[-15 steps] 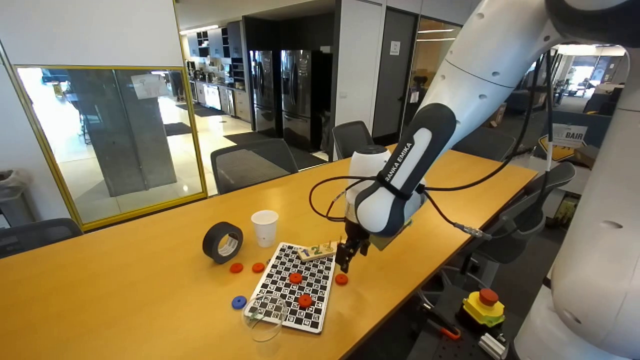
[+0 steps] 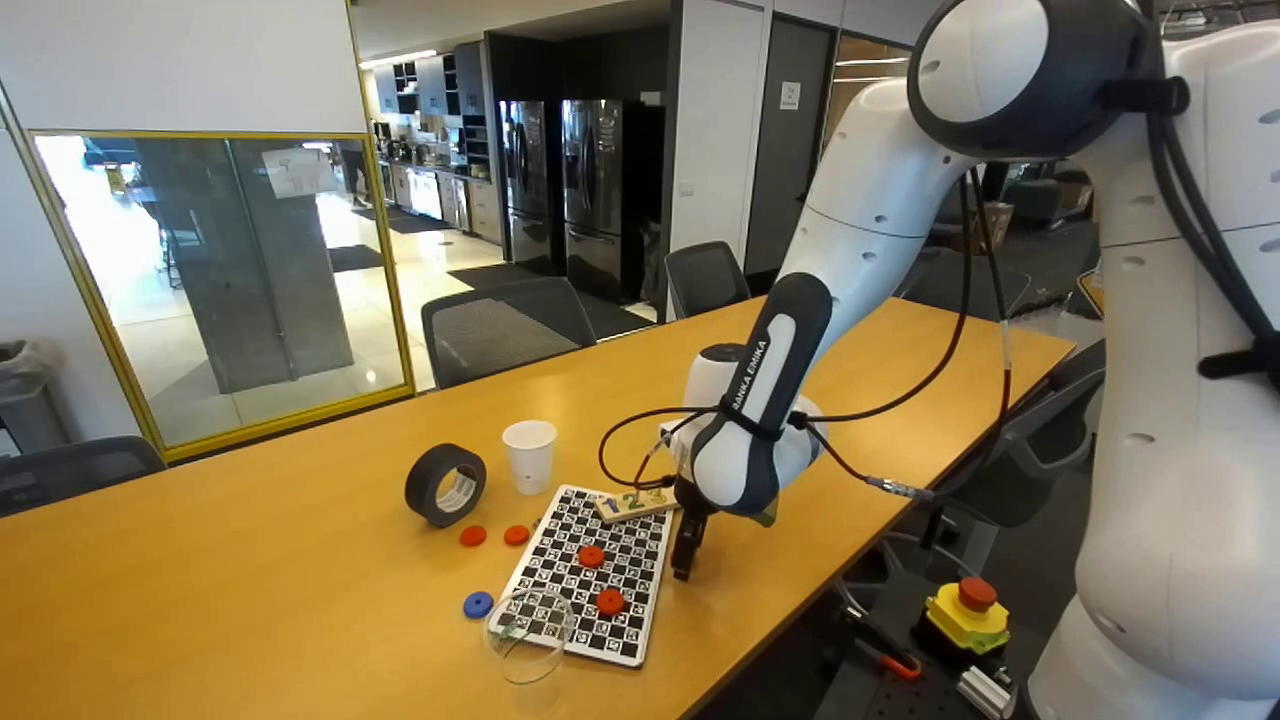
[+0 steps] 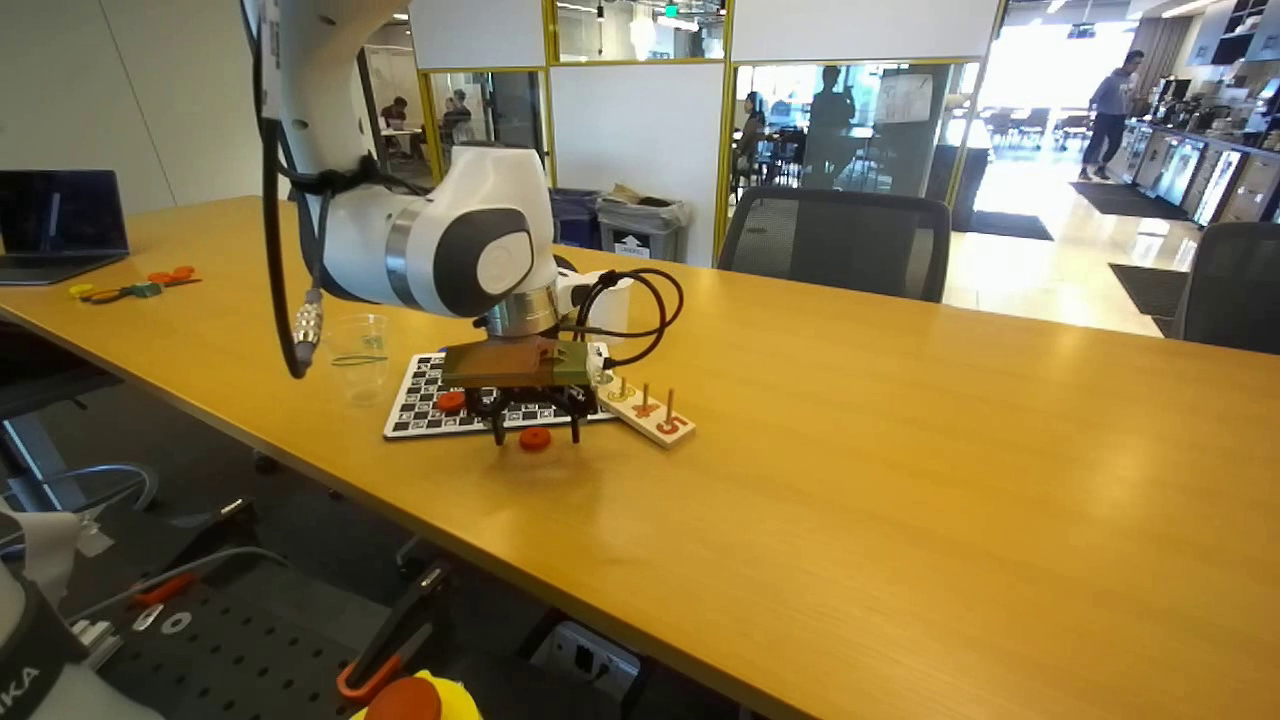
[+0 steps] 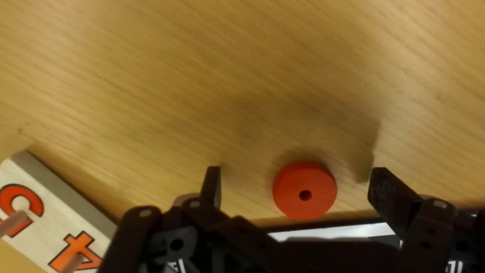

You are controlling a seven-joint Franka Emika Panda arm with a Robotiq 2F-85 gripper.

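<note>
Low over the table, my gripper is open, its two fingers on either side of a red disc (image 4: pixel 305 190) with a hole in its middle. That disc lies flat on the wood beside the checkered board, nearer the right finger, with a gap on each side. In exterior view 2 the same disc (image 3: pixel 535 439) shows between the fingertips; in exterior view 1 the gripper (image 2: pixel 686 564) hides it. A wooden number board (image 3: pixel 648 410) with upright pegs rests partly on the checkered board (image 2: pixel 636 636).
Two red discs (image 2: pixel 591 557) lie on the checkered board. Two more (image 2: pixel 516 535) and a blue disc (image 2: pixel 477 605) lie beyond it. A clear cup (image 2: pixel 529 636), a white cup (image 2: pixel 529 457) and black tape (image 2: pixel 445 485) stand nearby. Much of the table is bare.
My gripper has come down and slightly left in exterior view 1, to the red disc beside the checkered board. That disc was visible there before and is now hidden.
</note>
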